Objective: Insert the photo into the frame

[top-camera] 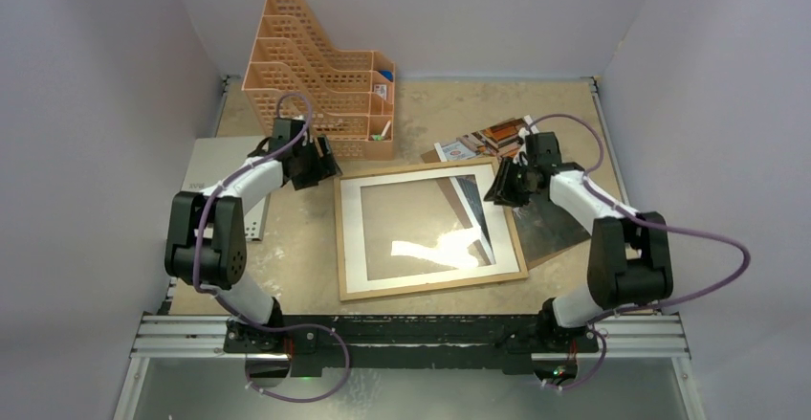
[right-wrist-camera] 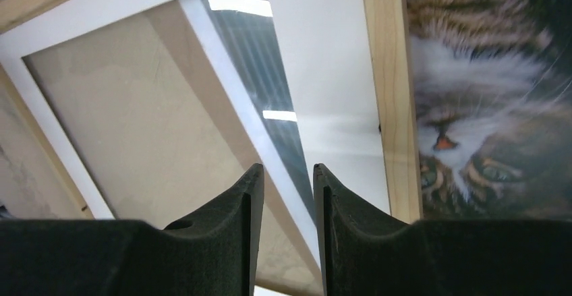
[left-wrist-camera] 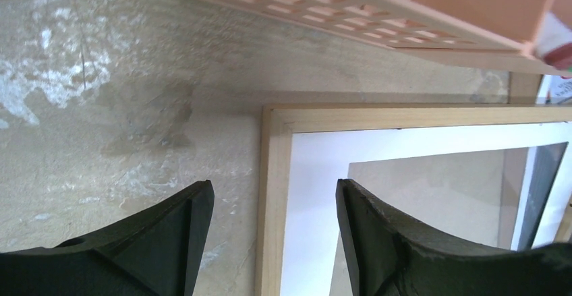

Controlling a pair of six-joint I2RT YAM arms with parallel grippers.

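Observation:
The wooden frame with white mat and clear pane lies mid-table; a dark strip shows under its right side. A cat photo lies beside and partly under the frame's right edge. My right gripper is over the frame's right mat, fingers part way apart, nothing visible between them. My left gripper is open above the table at the frame's back-left corner.
A pink organiser stands at the back left. A pale board lies at left. Colourful prints lie behind the frame.

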